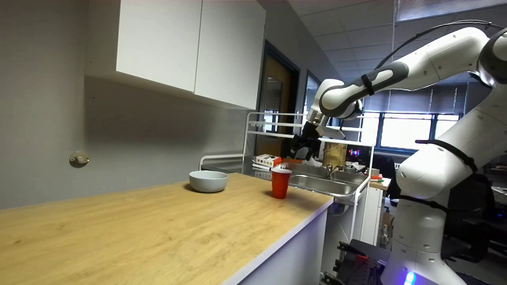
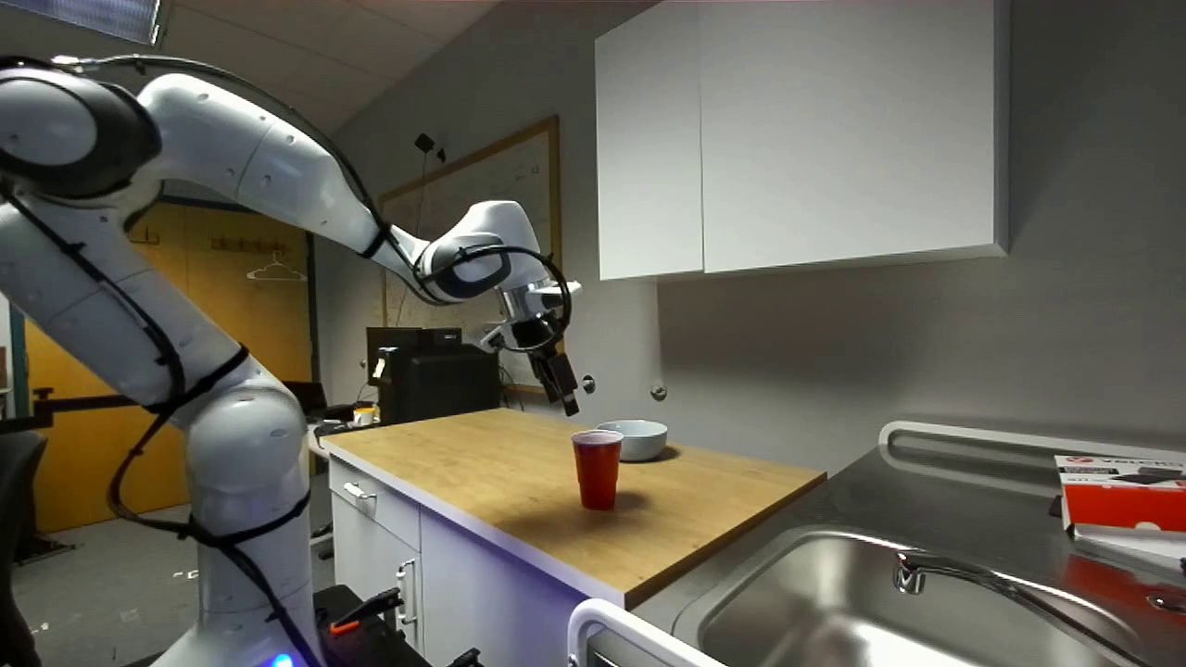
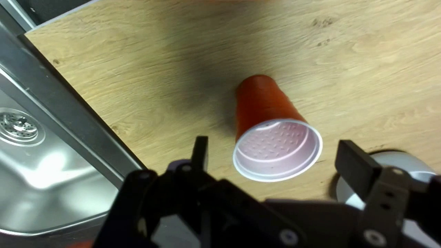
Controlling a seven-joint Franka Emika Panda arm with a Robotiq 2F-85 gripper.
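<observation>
A red plastic cup with a white inside stands upright on the wooden counter, close to its sink end. Close by, on the wall side, sits a pale grey bowl. In the wrist view the cup shows its open mouth, while the bowl is partly covered by the right finger. My gripper is open, its fingers spread wide and nothing held between them. In the second exterior view the gripper hangs above counter height near the cup, apart from it.
A steel sink with a faucet adjoins the counter. Boxes lie beyond it, and a white rack frames the sink area. White cabinets hang above. Most of the wooden counter is bare.
</observation>
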